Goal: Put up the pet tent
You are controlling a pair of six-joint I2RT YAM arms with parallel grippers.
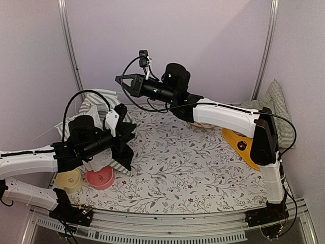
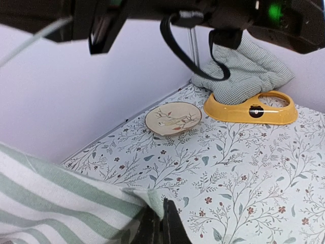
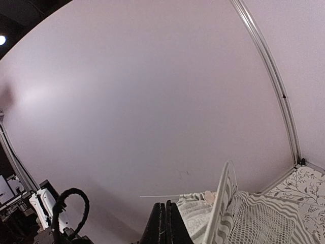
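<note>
The pet tent, striped green and white, stands at the left in the top view, its fabric [image 1: 91,109] partly hidden behind the left arm. In the left wrist view, the edge of its striped cloth [image 2: 71,203] runs to my left gripper, which is shut with that thin edge appearing pinched at its fingertips. My right gripper is shut, nothing showing between its fingers, and is raised above the tent's back right side in the top view. The right wrist view shows a pale upright tent edge [image 3: 217,203] and mesh cloth [image 3: 264,221] beyond its fingertips.
A yellow bowl [image 1: 69,181] and a pink bowl [image 1: 100,179] sit at the front left, close to the tent. At the right are a yellow feeder [image 2: 249,113] and a grey cushion [image 2: 238,76], with a round plate [image 2: 173,118] nearby. The floor's middle is clear.
</note>
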